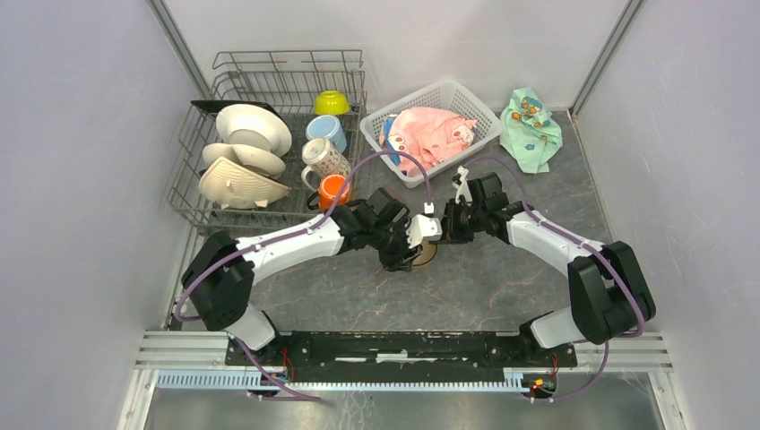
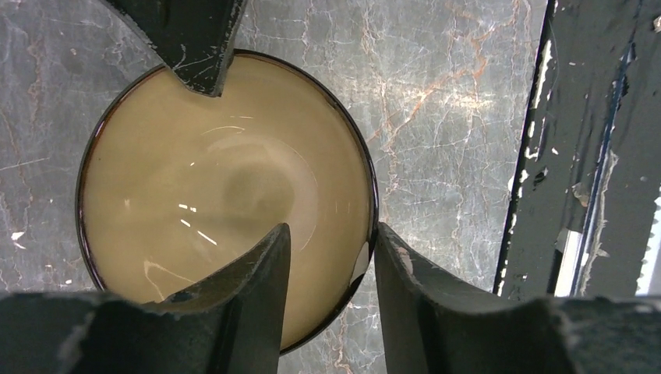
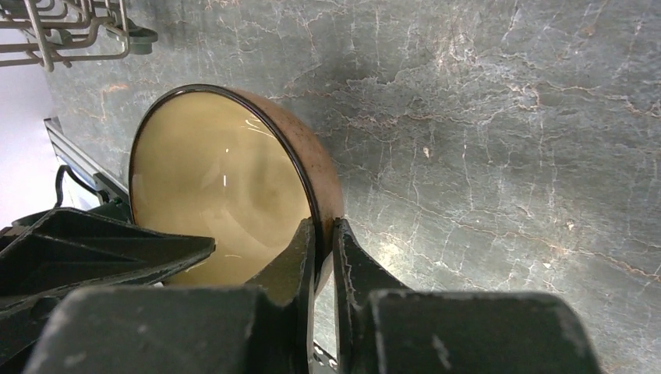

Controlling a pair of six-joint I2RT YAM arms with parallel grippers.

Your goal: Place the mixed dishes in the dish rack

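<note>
A tan bowl with a dark rim (image 2: 195, 179) is between my two grippers at the centre of the worktop, partly hidden in the top view (image 1: 425, 256). My right gripper is shut on its rim. My left gripper stands part open over the opposite rim, with that rim between or just under its fingertips; whether it grips cannot be told. The dish rack (image 1: 272, 57) at the back left holds white plates, an orange mug (image 1: 333, 185), a patterned mug (image 1: 323, 156), a light blue cup (image 1: 325, 131) and a yellow bowl (image 1: 331, 101).
A white basket (image 1: 484, 134) with pink cloth stands at the back, beside a green cloth (image 1: 531, 139) on the right. The worktop (image 1: 475, 296) is clear at the front and right. The arms are close together at the centre.
</note>
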